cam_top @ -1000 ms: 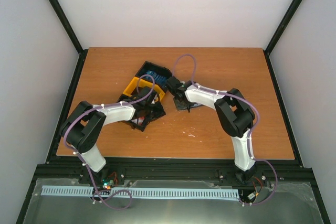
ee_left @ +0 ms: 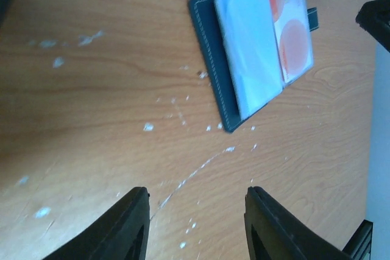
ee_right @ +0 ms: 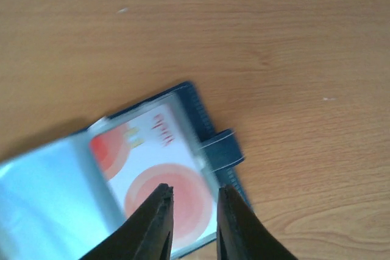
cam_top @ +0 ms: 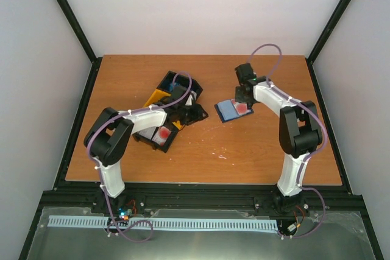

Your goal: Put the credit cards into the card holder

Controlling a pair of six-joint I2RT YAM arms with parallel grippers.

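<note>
The dark blue card holder (cam_top: 217, 112) lies spread open on the table, right of centre. A pale blue pocket (ee_left: 250, 47) forms its left part. In the right part, behind a clear window, is a white card (ee_right: 167, 150) with pink-red circles. My right gripper is over that card's lower right, fingers apart and empty. My left gripper is open with bare table between its fingers, left of the holder. Another card (cam_top: 164, 133) with a red circle lies in the front of the black box, partly screened by the left arm.
The black box (cam_top: 161, 147) with a yellow divider (cam_top: 155, 97) stands on the left, under my left arm; blue items (cam_top: 174, 85) show in its back part. Front and centre of the table are free apart from small pale marks.
The right arm has swung to the right, and the holder, mostly covered before, now shows. My left gripper has shifted right and slightly back, past the box's edge.
</note>
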